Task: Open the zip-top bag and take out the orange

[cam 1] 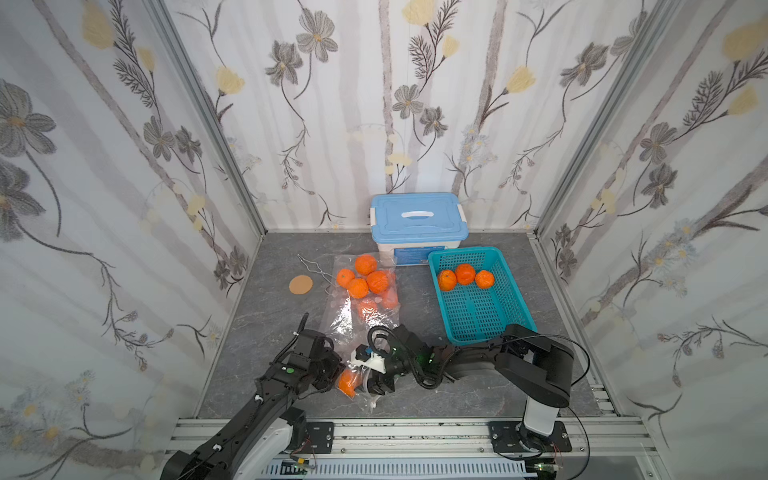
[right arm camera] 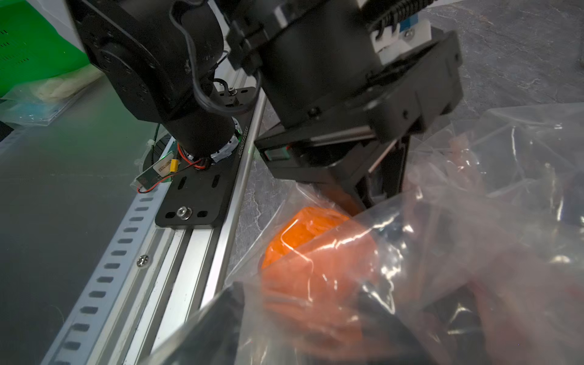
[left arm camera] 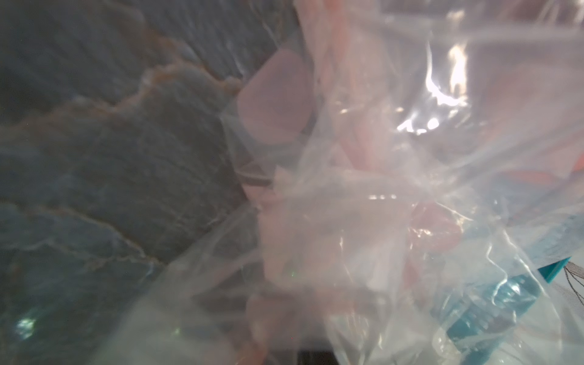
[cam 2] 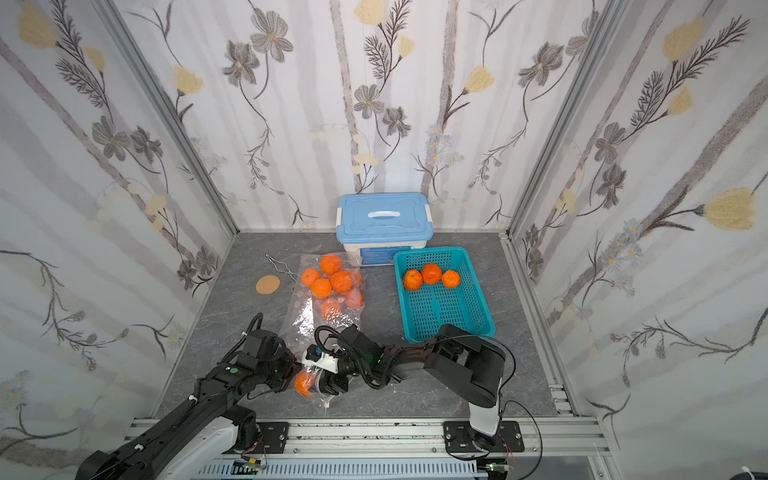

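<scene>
A clear plastic bag (cam 1: 341,318) lies in the middle of the table, with several oranges (cam 1: 357,288) at its far end. One orange (right arm camera: 310,255) is near the bag's front end, partly covered by clear film in the right wrist view. My right gripper (cam 1: 369,382) is part open beside this orange, its fingers around or close against it; whether they touch it cannot be told. At the bag's front left, my left gripper (cam 1: 336,376) is shut; crumpled film fills the left wrist view and its fingertips are hidden.
A turquoise basket (cam 1: 512,308) holding three oranges stands at the right. Behind are a blue-lidded box (cam 1: 417,220), a round tan disc (cam 1: 301,285) and a thin metal wire piece (cam 1: 313,265). Bare table lies at the left.
</scene>
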